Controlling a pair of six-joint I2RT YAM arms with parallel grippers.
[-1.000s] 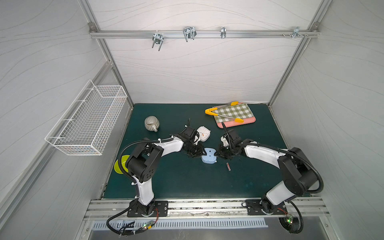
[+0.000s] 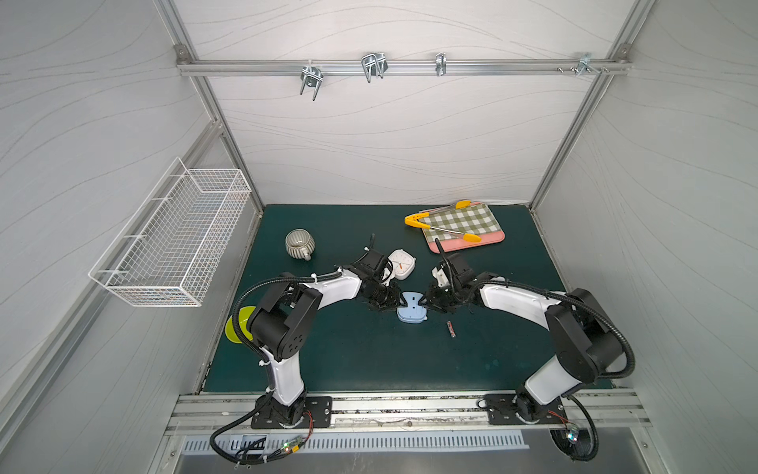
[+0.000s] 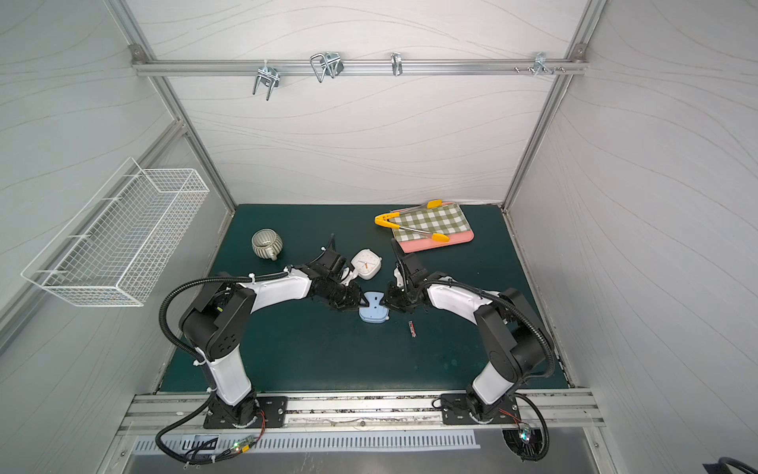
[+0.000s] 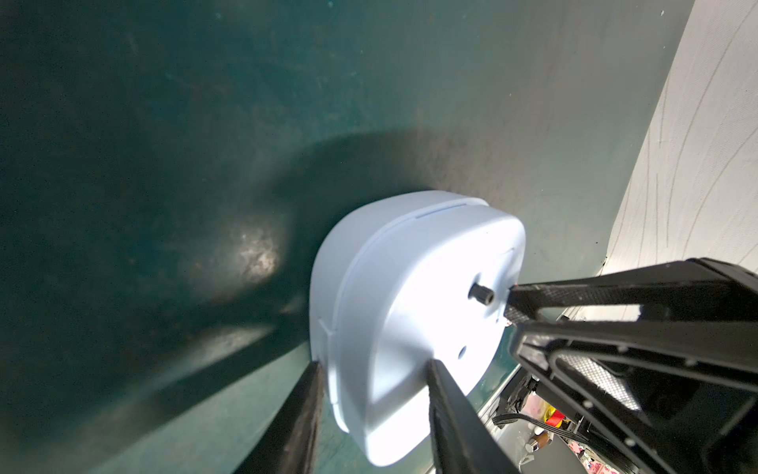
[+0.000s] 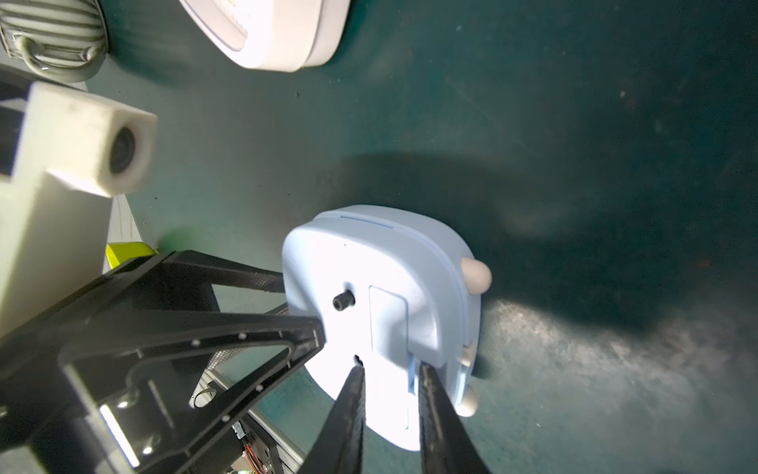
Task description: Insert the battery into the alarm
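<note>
The pale blue alarm point(image 2: 412, 309) lies on the mat between my two grippers, its back with screws and a long narrow panel showing in the right wrist view point(image 5: 388, 324). My left gripper point(image 2: 398, 301) is shut on the alarm's side; in the left wrist view its dark fingers straddle the rim. My right gripper is open a little, its fingertips over the back beside that panel. The battery point(image 2: 451, 328) lies on the mat to the right, in front of the alarm.
A white device point(image 2: 401, 264) sits behind, a striped mug point(image 2: 299, 244) back left, a green bowl point(image 2: 233, 330) at left. A pink board point(image 3: 438, 243) with cloth and tongs is at back right. The front of the mat is mostly clear.
My right gripper has edged slightly left onto the alarm over the last second. The left arm looks still.
</note>
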